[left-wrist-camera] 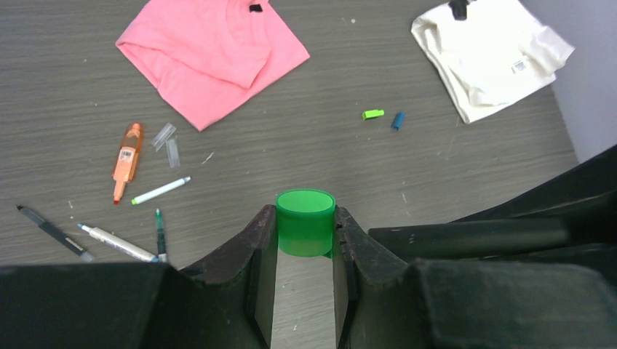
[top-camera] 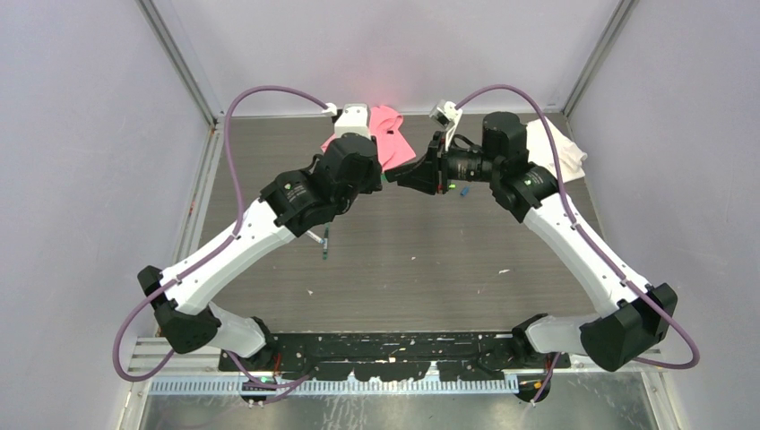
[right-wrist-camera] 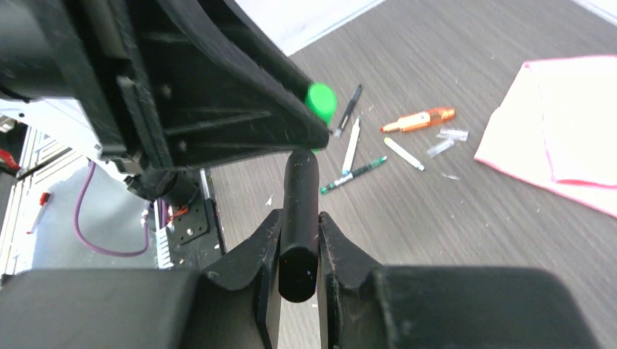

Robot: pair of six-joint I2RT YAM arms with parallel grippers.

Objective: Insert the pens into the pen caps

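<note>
Both arms meet above the table's centre. My left gripper is shut on a green cap (left-wrist-camera: 305, 225), its round end facing up in the left wrist view; the same green piece (right-wrist-camera: 321, 101) shows at the left fingertips in the right wrist view. My right gripper is shut on a black cylindrical pen piece (right-wrist-camera: 299, 225), which points toward the left gripper's tips. Whether the two pieces touch is unclear. Loose on the table lie an orange highlighter (left-wrist-camera: 126, 156), several pens (left-wrist-camera: 116, 242), a lime cap (left-wrist-camera: 372, 114) and a blue cap (left-wrist-camera: 399, 121).
A pink cloth (left-wrist-camera: 211, 65) lies at the back centre, a white cloth (left-wrist-camera: 495, 65) at the back right. Clear plastic pieces (left-wrist-camera: 172, 153) lie near the highlighter. The front and middle of the table (top-camera: 412, 278) are mostly clear.
</note>
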